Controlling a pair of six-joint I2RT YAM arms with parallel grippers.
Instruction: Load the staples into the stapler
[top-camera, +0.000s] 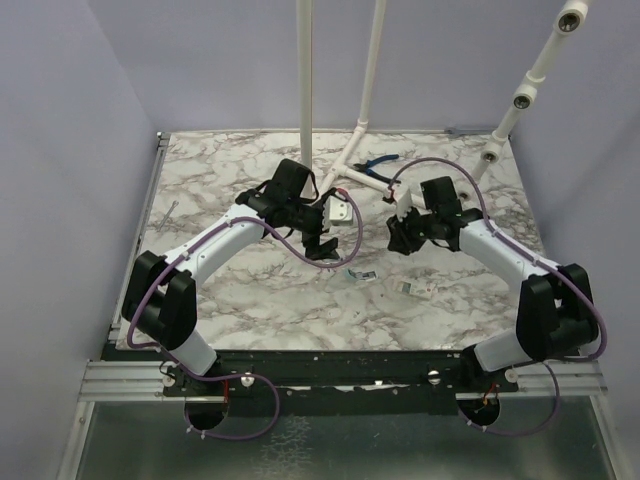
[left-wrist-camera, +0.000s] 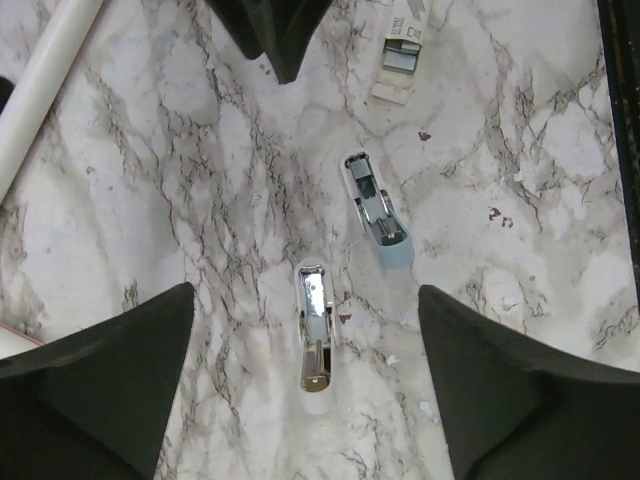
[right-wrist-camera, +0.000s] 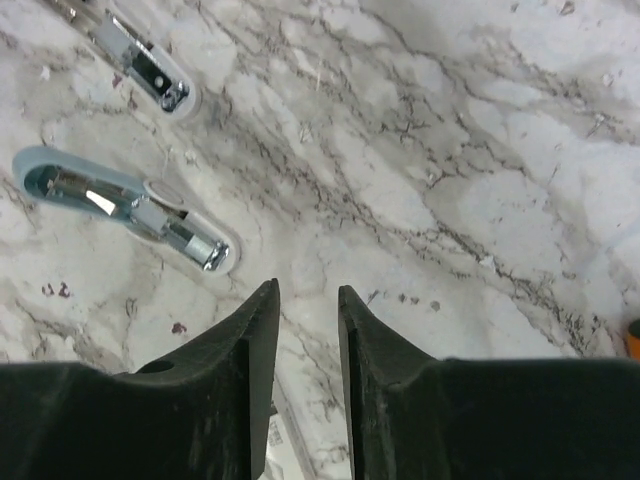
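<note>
A small stapler with a pale body (left-wrist-camera: 317, 330) lies on the marble table with its metal channel exposed. Above it, my left gripper stands open, its fingers on either side of the view and clear of it. Beside it rests a second stapler with a blue-grey end, its metal parts also showing; it appears at left in the right wrist view (right-wrist-camera: 130, 210). The right gripper is part open, with a narrow empty gap between its fingertips, over bare table right of both staplers. Whether either stapler has staples inside is unclear.
An open small box (left-wrist-camera: 400, 50), probably of staples, lies toward the front right in the top view. Blue-handled pliers (top-camera: 375, 165) and white pipes (top-camera: 362, 178) are behind the arms. The table's front left is clear.
</note>
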